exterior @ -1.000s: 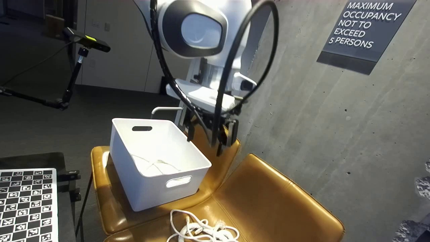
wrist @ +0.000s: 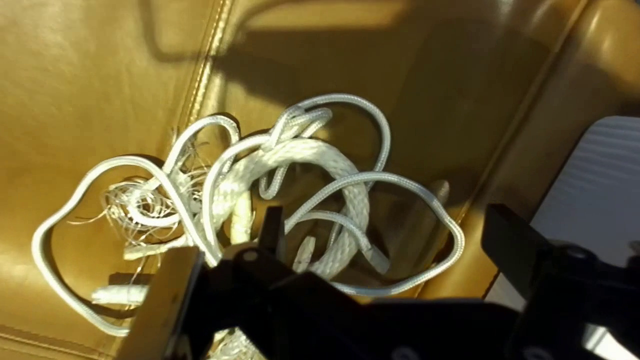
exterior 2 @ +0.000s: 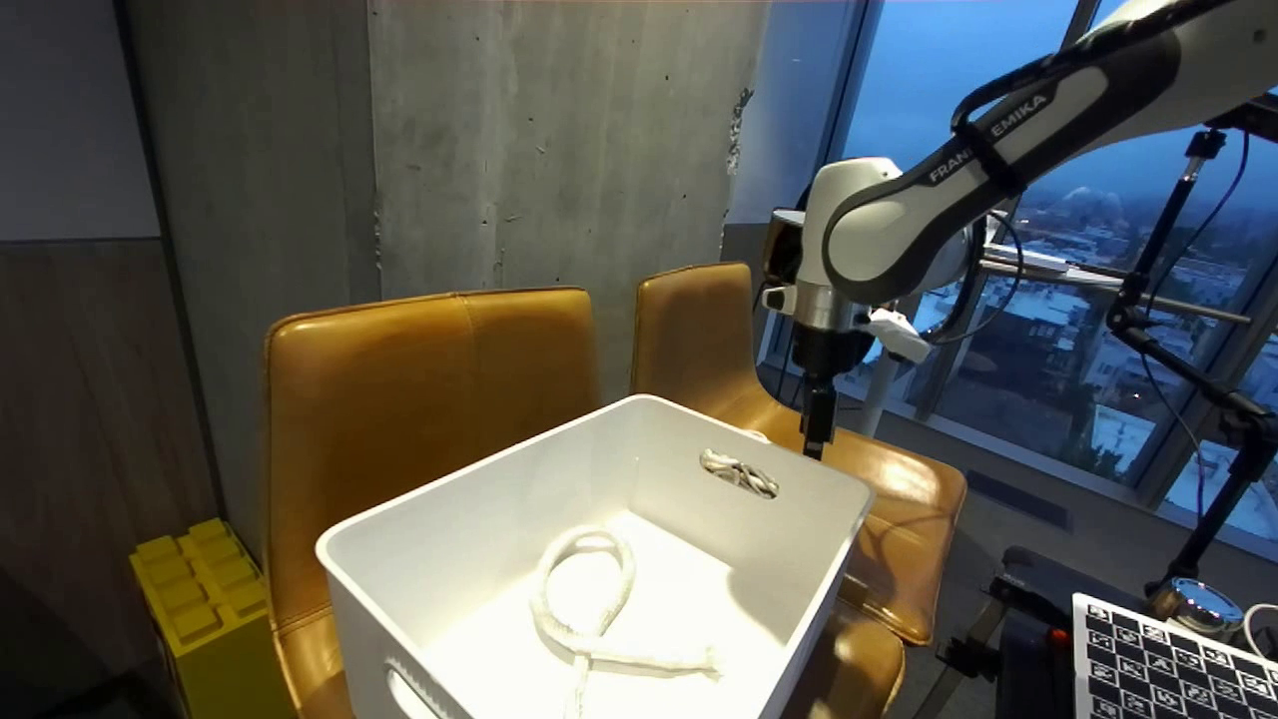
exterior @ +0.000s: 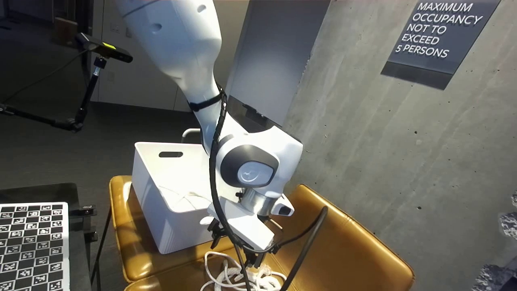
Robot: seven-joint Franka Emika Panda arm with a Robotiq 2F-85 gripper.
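Observation:
A tangle of white ropes, thick and thin, lies on the tan leather chair seat, one clump frayed into loose strands. My gripper stands open above it, fingers wide apart, with the right part of the tangle showing between them. In exterior view 1 the gripper points down just over the rope pile; its gap to the ropes is hard to judge. Beside it stands a white box. Inside that box, a looped white rope rests on the bottom.
The box's near wall rises close to the gripper. Chair backrests stand behind, against a concrete wall. A checkered board and a camera on a stand are off to the left.
The arm has come down from above the box's right side to the rope pile on the chair. The ropes and the box look unmoved.

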